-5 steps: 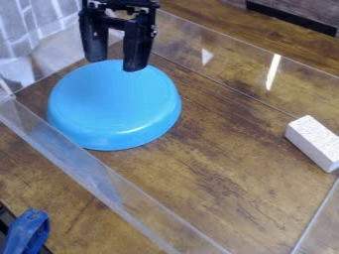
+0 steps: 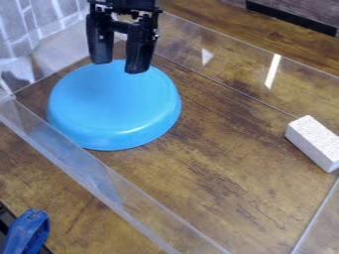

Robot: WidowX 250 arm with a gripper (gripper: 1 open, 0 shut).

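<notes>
A black gripper [image 2: 121, 60] hangs at the top left of the camera view, its two fingers spread apart and pointing down, with nothing visible between them. Below it lies an upturned-looking blue round dish or lid [image 2: 114, 109] with a smooth top. The fingertips sit over the dish's back part; whether they touch it is unclear.
A white block [image 2: 312, 143] lies at the right on the wooden floor [image 2: 212, 189]. A blue object [image 2: 24, 233] sits at the lower left beyond a clear plastic wall. Transparent walls border the area. The floor between the dish and the block is clear.
The gripper has shifted very slightly. The dish and block have stayed in place.
</notes>
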